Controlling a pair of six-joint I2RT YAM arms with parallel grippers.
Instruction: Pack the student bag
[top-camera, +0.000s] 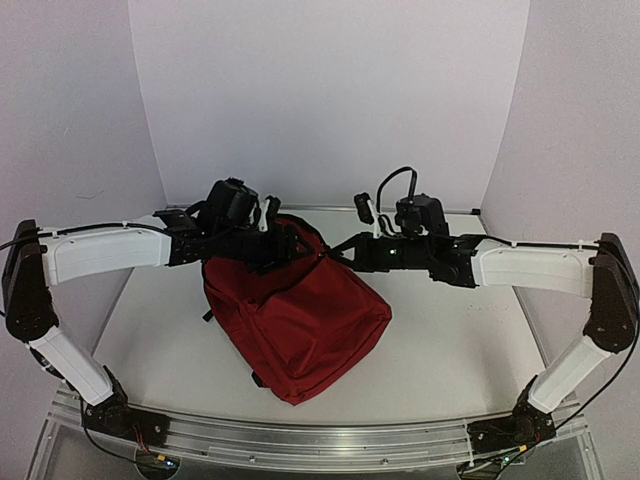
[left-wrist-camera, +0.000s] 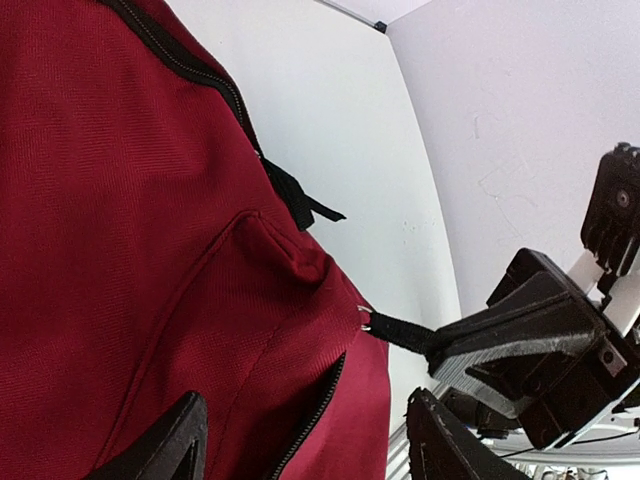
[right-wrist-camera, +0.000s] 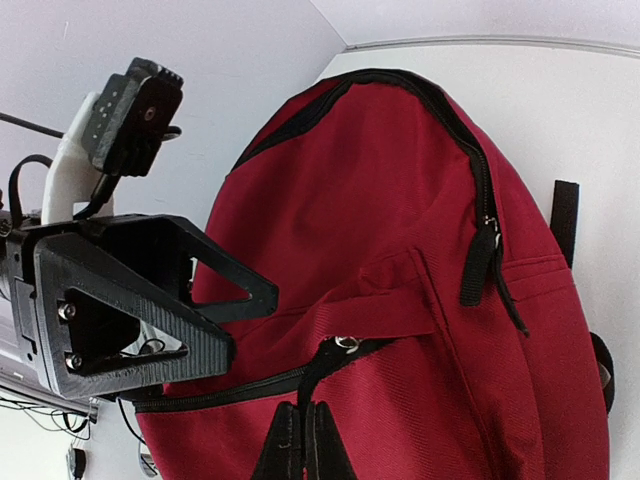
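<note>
A dark red backpack (top-camera: 318, 330) lies on the white table, its front pocket facing up. The pocket's black zip (right-wrist-camera: 230, 392) crosses the red cloth to a metal slider (right-wrist-camera: 347, 343) tucked near the end of a fabric flap. From that slider hangs a black pull tab; my right gripper is shut on its end, and the tab is drawn taut in the left wrist view. My left gripper stands open above the pocket, with backpack cloth below its fingers (left-wrist-camera: 172, 440) and nothing visibly held. The pocket's inside is hidden.
The backpack's upper zip (right-wrist-camera: 478, 175) curves round its top, with black pulls hanging at one side. A strap (right-wrist-camera: 564, 220) sticks out onto the table. Bare table (top-camera: 450, 350) lies to the right; walls enclose the back and sides.
</note>
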